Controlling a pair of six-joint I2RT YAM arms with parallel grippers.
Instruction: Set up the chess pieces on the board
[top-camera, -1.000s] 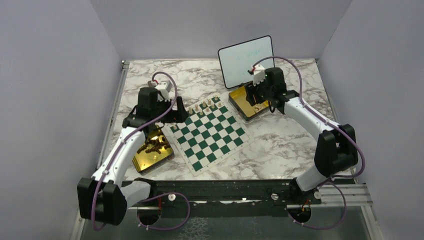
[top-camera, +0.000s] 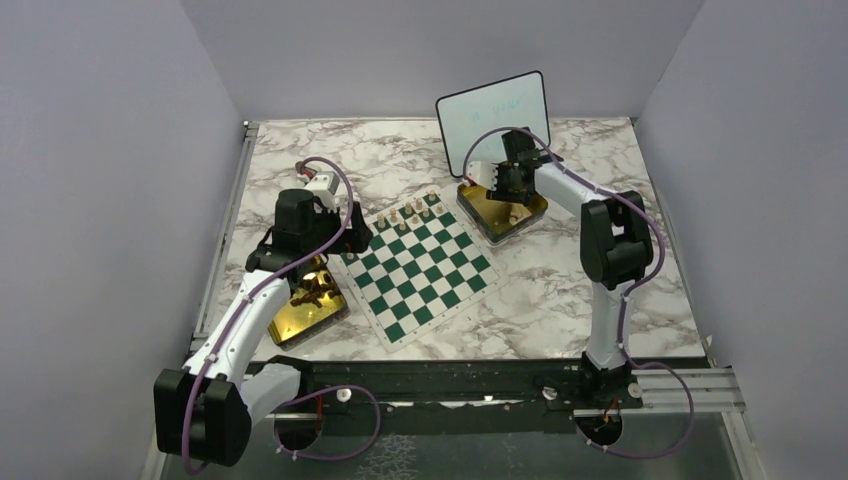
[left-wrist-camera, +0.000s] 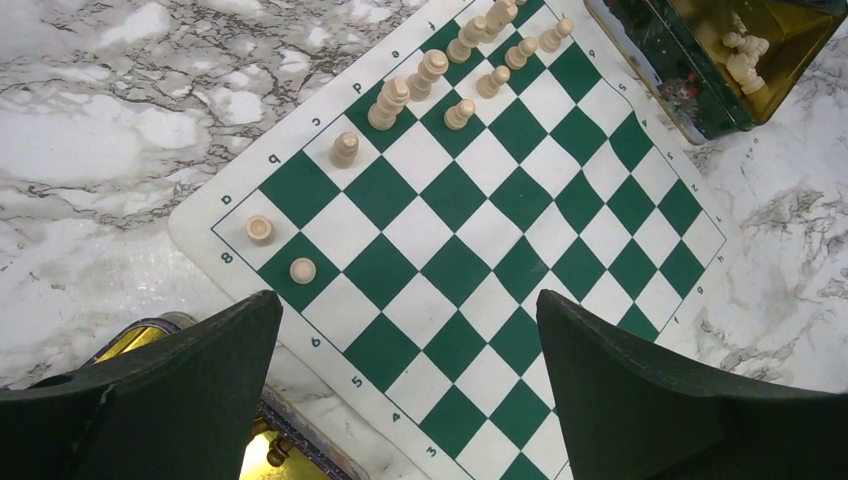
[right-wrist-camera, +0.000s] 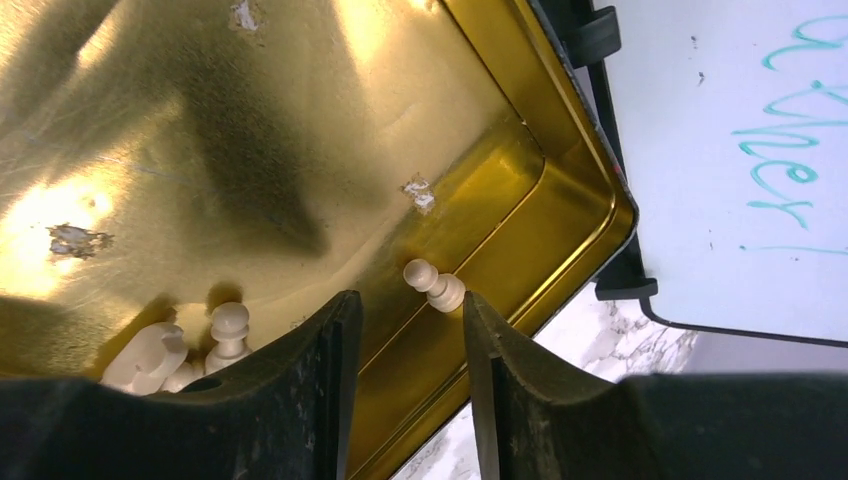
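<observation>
White chess pieces stand along the far edge of the green board (top-camera: 426, 283); in the left wrist view several more (left-wrist-camera: 459, 114) are upright there. My left gripper hangs open over the board's left side, nothing between its fingers. My right gripper is low inside the gold tin (top-camera: 475, 215), fingers parted around the near side of a small white piece (right-wrist-camera: 420, 272) lying by the tin's wall. More white pieces (right-wrist-camera: 229, 330) lie at the bottom left of the right wrist view.
A second tin (top-camera: 292, 325) with dark pieces sits left of the board. A whiteboard (top-camera: 480, 110) leans behind the right tin. The marble table's front right is clear.
My right arm has moved back toward the far end of the right tin and turned. The left arm shifted slightly.
</observation>
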